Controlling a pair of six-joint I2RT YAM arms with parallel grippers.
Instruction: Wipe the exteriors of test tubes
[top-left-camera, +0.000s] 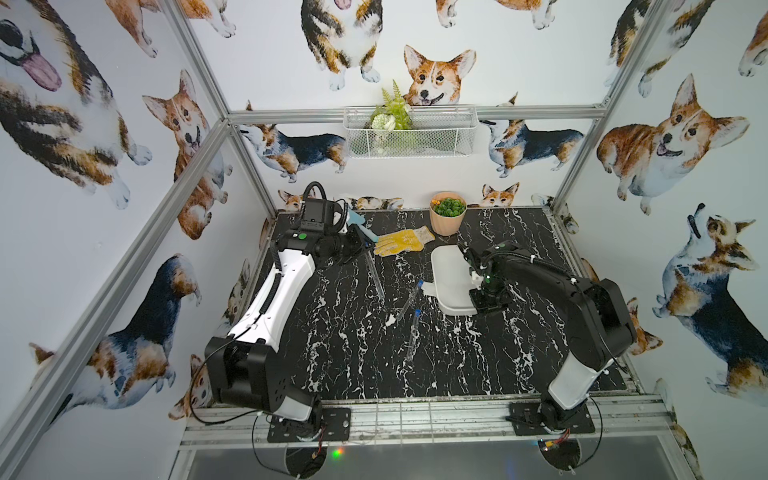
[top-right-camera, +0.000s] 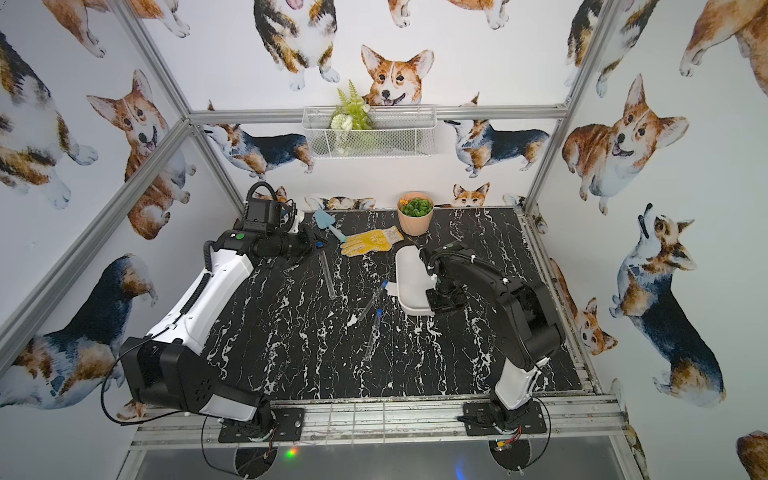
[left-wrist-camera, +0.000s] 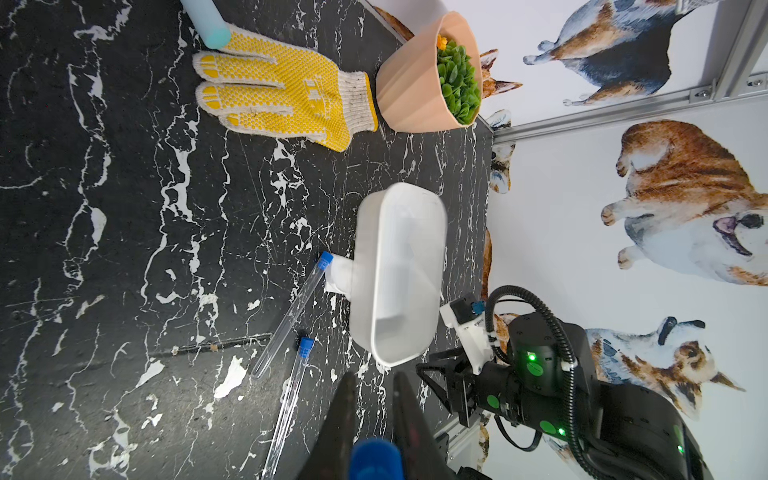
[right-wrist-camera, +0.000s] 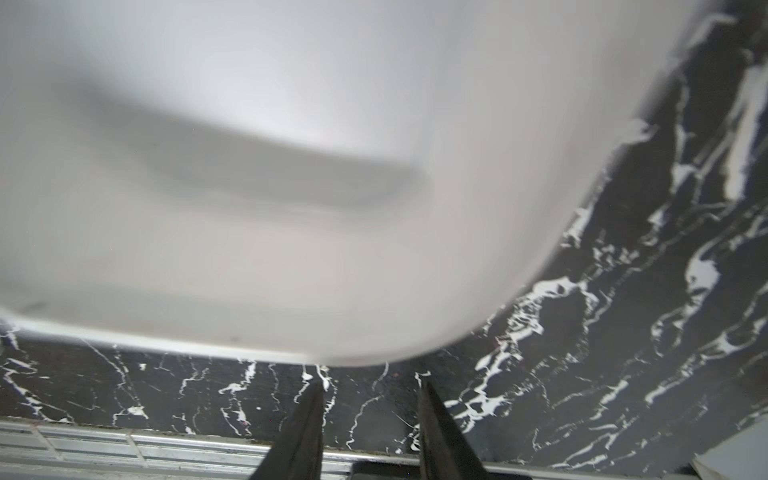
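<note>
My left gripper is shut on a test tube by its blue cap (left-wrist-camera: 376, 460); in the top left view the clear tube (top-left-camera: 376, 280) slants down from the fingers. Two more blue-capped tubes lie on the table, one (left-wrist-camera: 289, 320) touching or close to a white paper-like piece (left-wrist-camera: 339, 274), the other (left-wrist-camera: 286, 408) nearer the front. My right gripper is part open at the right side of a white tray (top-left-camera: 453, 276), with nothing showing between its fingers. The tray partly hides the white piece.
Behind the tray stands a potted plant (top-left-camera: 448, 212). A yellow-white glove (top-left-camera: 402, 241) and a light-blue tool (top-right-camera: 329, 225) lie at the back. The black table's front half (top-left-camera: 472, 360) is mostly clear.
</note>
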